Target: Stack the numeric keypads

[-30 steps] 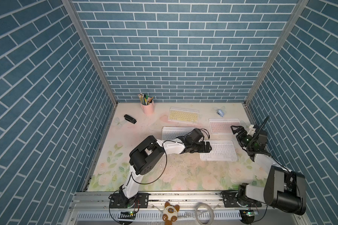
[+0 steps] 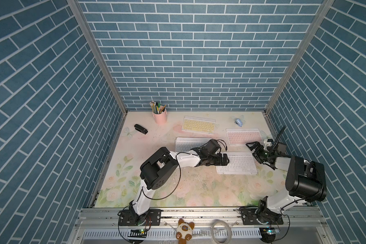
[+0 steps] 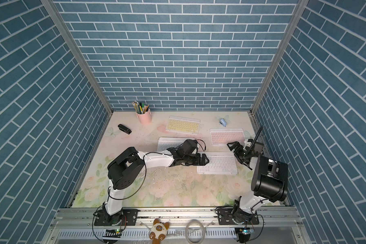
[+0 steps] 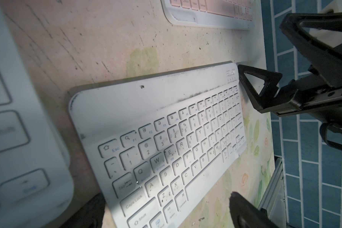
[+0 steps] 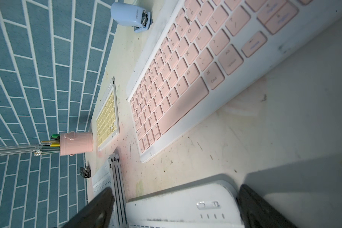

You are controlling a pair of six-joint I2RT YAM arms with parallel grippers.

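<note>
A white keyboard (image 2: 236, 164) lies flat at front right; my left gripper (image 2: 221, 159) is at its left end, its fingertips low by the edge, finger state unclear. My right gripper (image 2: 253, 150) stands open at its right rear corner, with the keyboard's corner between the fingers in the right wrist view. A stack of white keyboards (image 5: 117, 184) sits to the left, partly hidden under the left arm. A pink keyboard (image 2: 243, 136) lies behind the front one, a yellow keyboard (image 2: 198, 124) at the back centre.
A pink pen cup (image 2: 160, 117) and black stapler (image 2: 140, 129) are at back left, a blue stapler (image 2: 238, 122) at back right. The front and left of the table are mostly clear.
My right gripper has moved left and down to the front keyboard's corner, with its arm swinging inward. The left arm and the keyboards look unchanged.
</note>
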